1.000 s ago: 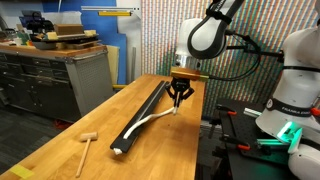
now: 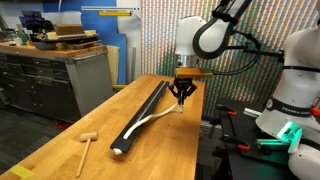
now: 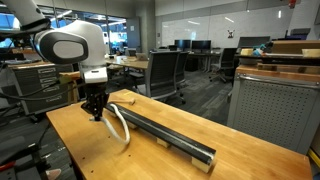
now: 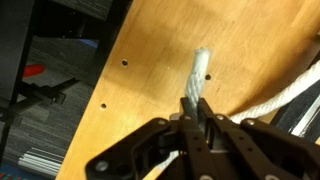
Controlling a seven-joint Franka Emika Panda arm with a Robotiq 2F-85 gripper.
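Observation:
A white rope [image 2: 152,119] hangs from my gripper [image 2: 182,97] and runs down across the black rail on the table. My gripper [image 3: 99,114] is shut on the rope [image 3: 120,125] close to one end, just above the wooden table. In the wrist view, a short length of the rope [image 4: 198,70] sticks out past the fingertips of my gripper. Another stretch of it curves away to the right towards the rail. The exact contact at the fingers is hard to make out.
The long black rail [image 2: 134,128] lies along the table [image 2: 150,160]. A wooden mallet [image 2: 87,138] rests beyond it, well away from my gripper. Table surface is bare around the rope. In the wrist view, the table edge and a dark frame [image 4: 85,75] are at left.
Over the last second my gripper has shifted slightly to the right in exterior view 1, with the rope end in it. The rail and mallet have stayed put.

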